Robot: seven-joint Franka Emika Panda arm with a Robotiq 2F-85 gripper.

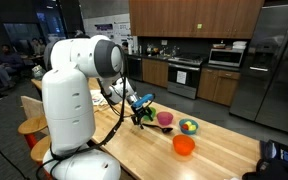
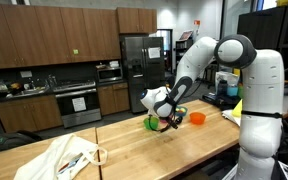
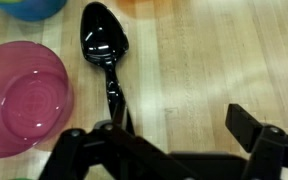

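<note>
My gripper stands open above the wooden table, its two dark fingers wide apart. Between them only bare tabletop shows in the wrist view. A black spoon lies on the table with its bowl pointing away from the gripper. Its handle runs back to the left finger, which hides the near end. In exterior view 1 the gripper is low over the table, to the left of the spoon and in front of the green bowl.
Left of the spoon sits a pink bowl, with a blue bowl beyond it. An orange bowl stands farther right. Bare tabletop stretches along the near side. A white cloth lies at the table's other end.
</note>
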